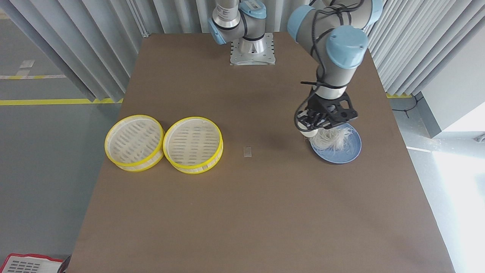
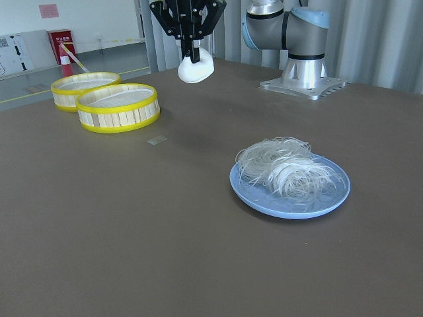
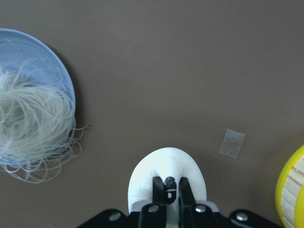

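My gripper point(image 2: 193, 43) is raised above the table, left of the blue plate point(image 2: 258, 198) in the left view, shut on a white rounded object point(image 2: 195, 70), which shows beneath the fingertips in the wrist view point(image 3: 152, 166). The blue plate holds a loose pile of translucent white strands point(image 3: 28, 118), some over its rim. In the front view the arm partly covers the plate point(image 1: 336, 157). Two round bamboo baskets with yellow rims point(image 1: 191, 141) point(image 1: 133, 141) sit at the left of the table.
The base of my arm point(image 1: 252, 57) stands at the back of the table. A small pale patch point(image 1: 247, 152) lies between the baskets and plate. The near half of the table point(image 1: 273, 214) is clear.
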